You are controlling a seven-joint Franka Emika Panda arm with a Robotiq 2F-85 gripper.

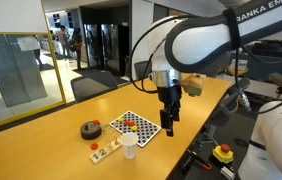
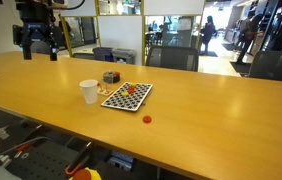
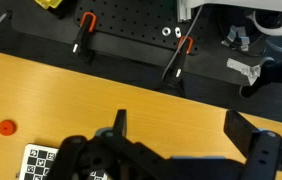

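Note:
High above the table hangs my gripper, its two black fingers (image 3: pixel 120 126) spread wide with only bare tabletop showing between them. It is open. A white cup (image 1: pixel 129 147) stands on the table, lower and to the left of the gripper (image 1: pixel 168 121) in exterior view 1. Behind the cup lies a black-and-white checkered board (image 2: pixel 128 97) with a few small red and yellow pieces on it. A loose red piece (image 2: pixel 147 120) rests on the wood beside the board; the wrist view shows a red round piece (image 3: pixel 7 127) left of the board's corner (image 3: pixel 38 160).
A dark round container (image 1: pixel 91 130) and some small items (image 1: pixel 106 150) sit near the cup. The wooden table (image 2: pixel 216 115) is broadly clear to the board's right in exterior view 2. Black rails and clamps (image 3: pixel 177 58) run along the table's near edge.

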